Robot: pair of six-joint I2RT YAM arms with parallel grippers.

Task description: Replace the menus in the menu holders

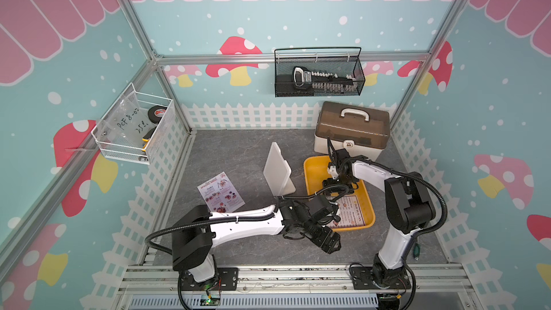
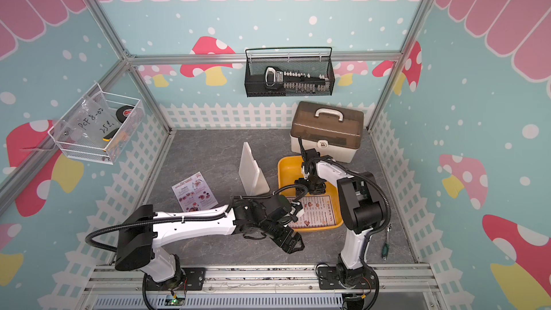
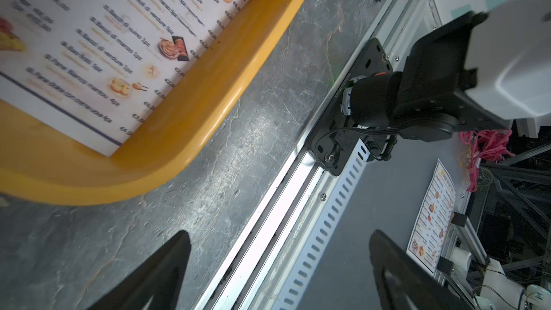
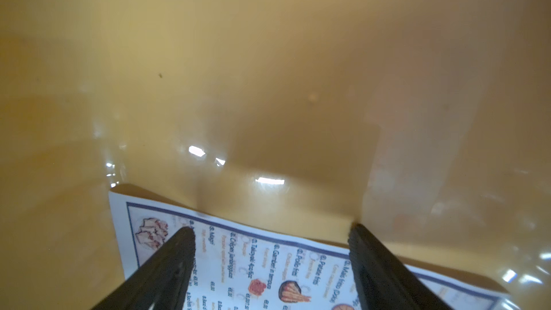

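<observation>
A printed menu point(image 1: 347, 212) lies in the yellow tray point(image 1: 369, 218); a second menu point(image 1: 220, 191) lies flat on the table at left. The white menu holder point(image 1: 277, 169) stands between them. My left gripper is open with nothing between its fingers, at the tray's front edge and over bare table and rail. My right gripper is open above the tray, its fingertips over the upper edge of the menu there, holding nothing visible.
A brown-lidded box point(image 1: 353, 123) sits behind the tray, and a screwdriver point(image 2: 385, 249) lies at the right. Wire baskets hang on the walls. The back left of the table is clear.
</observation>
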